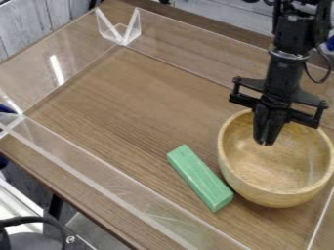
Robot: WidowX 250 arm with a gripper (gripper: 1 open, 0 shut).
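Observation:
My gripper (pixel 268 131) is lowered over the back part of a large beige bowl (pixel 284 181), its black fingers reaching down inside or just above the rim; it looks shut, with nothing visible between the fingers. A flat green block (pixel 200 179) lies on the wooden table to the left of the bowl, angled toward the viewer.
The wooden table (pixel 111 98) is mostly clear to the left. A clear, angular object (pixel 119 29) stands at the back left. Transparent strips run along the table's left and near edges, and a dark cable or part shows at the bottom left corner.

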